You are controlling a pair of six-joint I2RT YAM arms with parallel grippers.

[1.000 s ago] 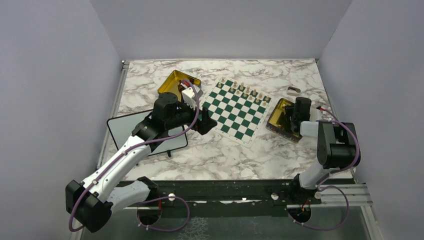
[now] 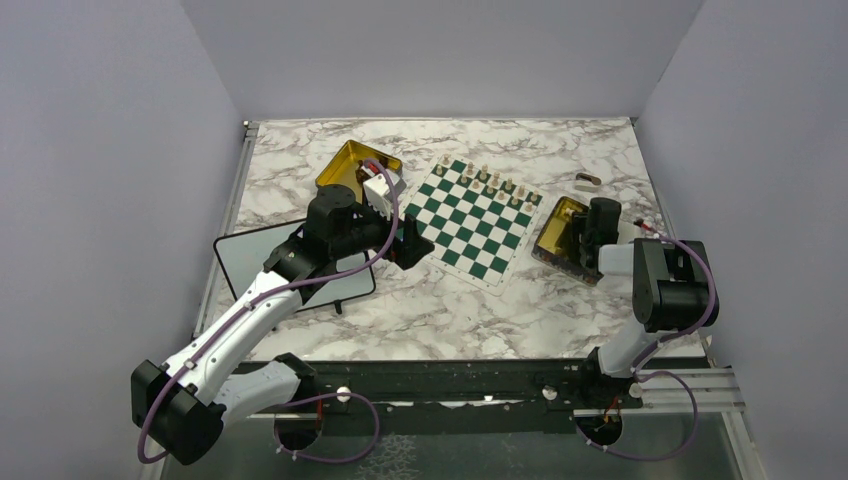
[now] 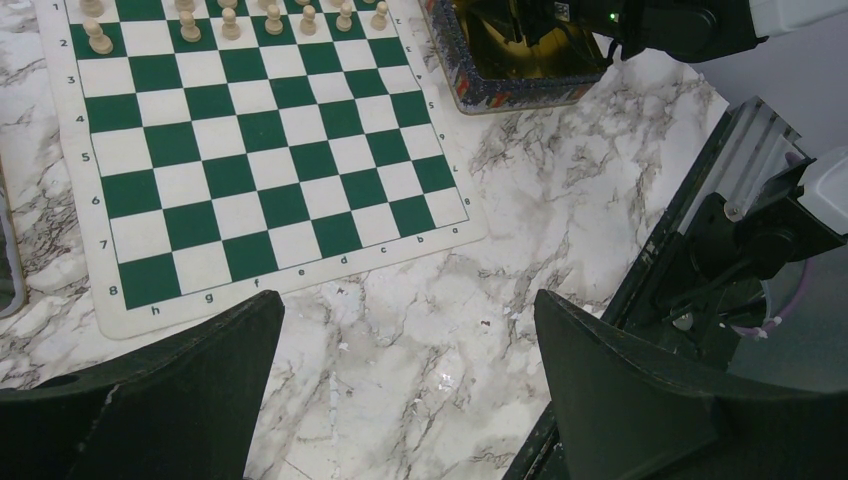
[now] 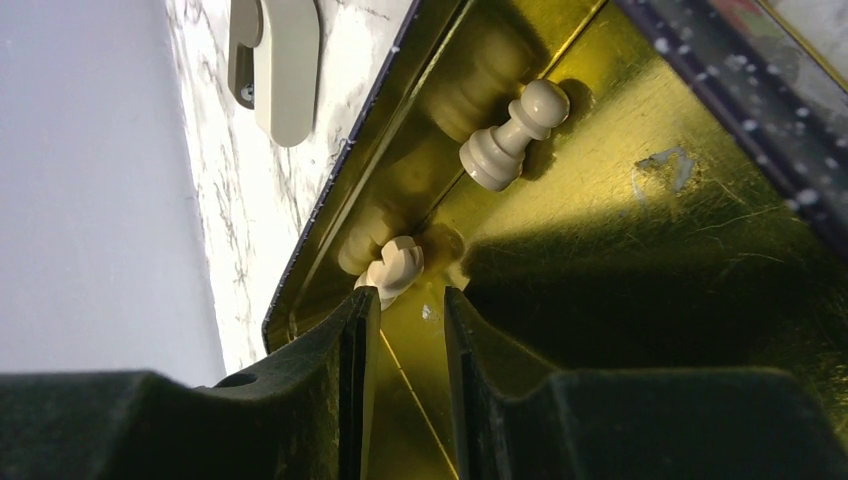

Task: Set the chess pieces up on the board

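Observation:
The green-and-white chessboard lies mid-table, with several pale pieces standing along its far side; a pale pawn stands near one corner. Two pale pieces are in the gold-lined box: a pawn lying on its side and a piece with a notched top by the wall. My right gripper is inside this box, partly open, its left fingertip in front of the notched piece's lower part. Nothing shows gripped between its fingers. My left gripper is wide open and empty, above the table by the board's near edge.
Another gold box sits at the back left, partly covered by the left arm. A grey-white panel lies under that arm. Beyond the right box is a small pale-handled object. Marble in front of the board is clear.
My right arm has shifted very slightly within the box area. The left arm and the pieces on the board look the same as before.

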